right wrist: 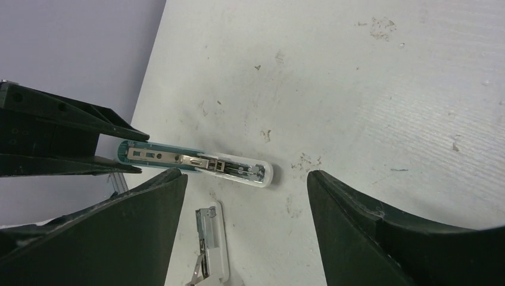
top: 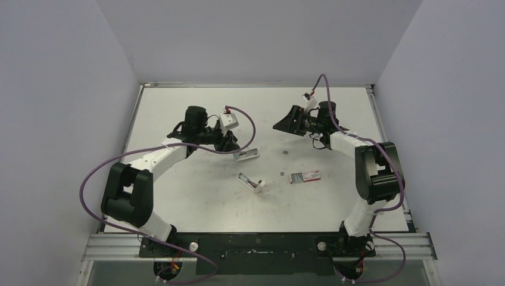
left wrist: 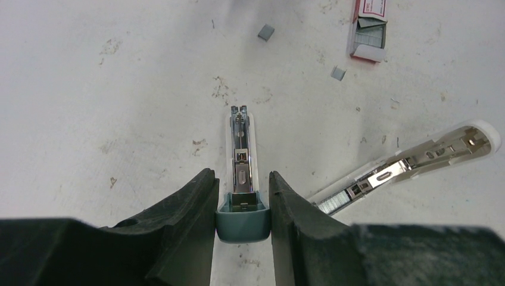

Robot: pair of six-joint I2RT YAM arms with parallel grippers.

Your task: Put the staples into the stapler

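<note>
My left gripper point(top: 227, 143) is shut on the teal end of an opened stapler point(left wrist: 243, 221), which extends forward with its channel facing up point(right wrist: 238, 170). My right gripper point(top: 287, 122) stands part open above and to the right of it, nothing between its fingers. A second opened stapler point(top: 250, 182), white with a strip of staples in its channel point(left wrist: 333, 201), lies on the table in front. A red and white staple box point(top: 305, 177) lies to the right, its end open showing staples point(left wrist: 368, 37).
Two small grey pieces point(top: 285, 152) point(top: 282, 173) lie loose on the table between the box and the grippers. The back of the white table point(top: 250, 104) and its front middle are mostly clear.
</note>
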